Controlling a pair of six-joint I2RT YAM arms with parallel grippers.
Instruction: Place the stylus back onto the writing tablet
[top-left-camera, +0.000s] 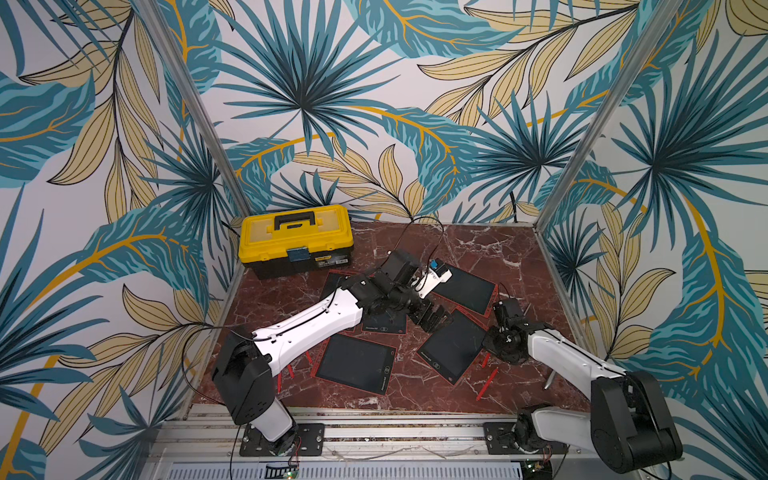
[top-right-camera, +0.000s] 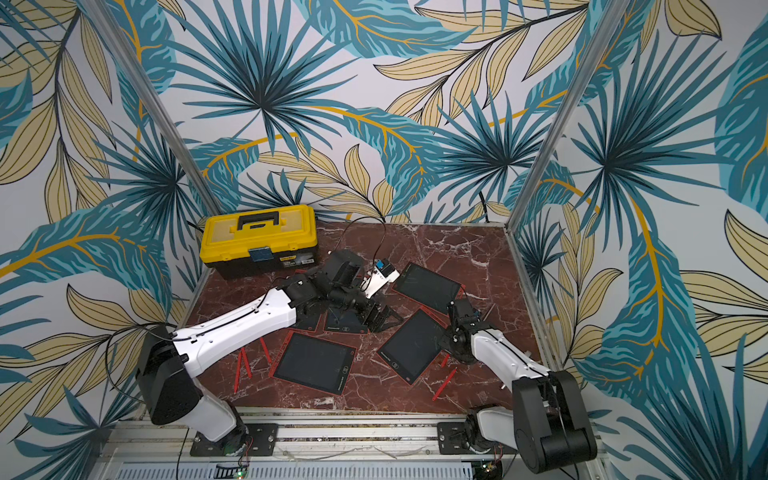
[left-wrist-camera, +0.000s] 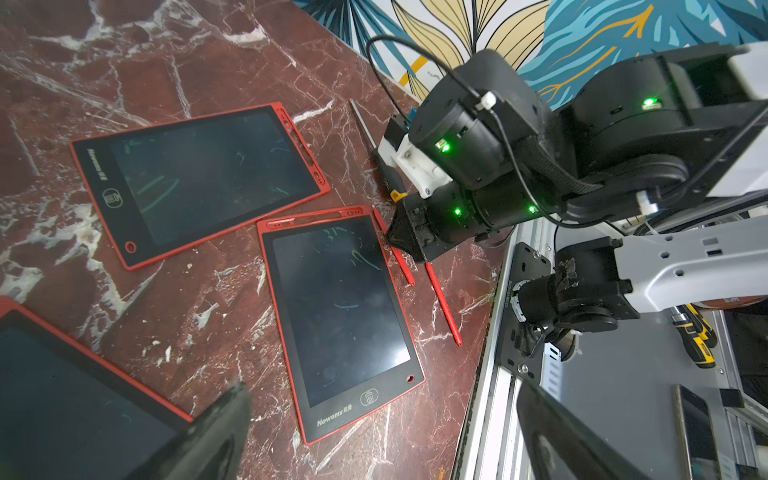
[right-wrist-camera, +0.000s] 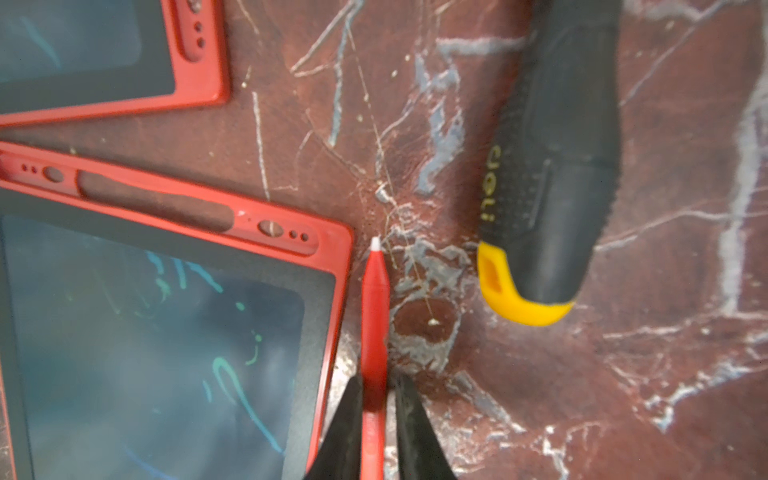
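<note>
In the right wrist view a red stylus (right-wrist-camera: 374, 312) with a white tip lies on the table beside a red-framed writing tablet (right-wrist-camera: 296, 240). My right gripper straddles it with fingers close on both sides; a thin gap shows on its right. The left wrist view shows this stylus (left-wrist-camera: 404, 264) along the right edge of the tablet (left-wrist-camera: 336, 312), whose top slot is empty. A second red stylus (left-wrist-camera: 444, 308) lies farther right. My left gripper (top-left-camera: 432, 317) is over the middle of the table, open, its fingers (left-wrist-camera: 214, 440) wide apart with nothing held.
A black-and-yellow screwdriver (right-wrist-camera: 560, 160) lies just right of the stylus. Another tablet (top-left-camera: 468, 289) sits behind, and one more (top-left-camera: 356, 364) at front left. The yellow toolbox (top-left-camera: 296, 236) stands back left. Bare table shows at the back right.
</note>
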